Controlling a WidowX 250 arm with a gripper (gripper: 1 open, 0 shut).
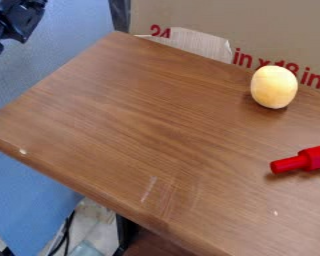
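Observation:
A pale yellow, rounded object [274, 87] stands at the back right of the wooden table, close to the cardboard box behind it. A red cylindrical object [307, 159] with a narrower end lies at the right edge of the view, with something blue partly showing beside it. My dark gripper [5, 22] is at the top left corner, past the table's far left edge and partly cut off by the frame; whether it is open or shut I cannot tell.
A cardboard box [190, 20] with red printing walls off the back of the table. The middle and left of the tabletop are bare. Blue surfaces and some cables show beyond the left and front-left edges.

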